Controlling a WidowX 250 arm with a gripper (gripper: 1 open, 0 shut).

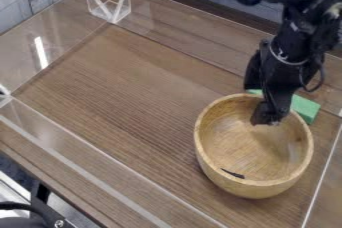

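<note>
My black gripper (pixel 263 108) reaches down from the top right to the rear rim of a large light wooden bowl (pixel 254 170), its fingertips low over the bowl's back part. It stands open. A green object (pixel 301 105) lies just behind the bowl, partly hidden by the gripper. A small dark thin mark or item shows on the bowl's lower left inside.
The wooden table (pixel 120 107) is clear across its left and middle. A clear V-shaped plastic piece (pixel 110 5) stands at the back left. Dark cables lie at the lower left edge.
</note>
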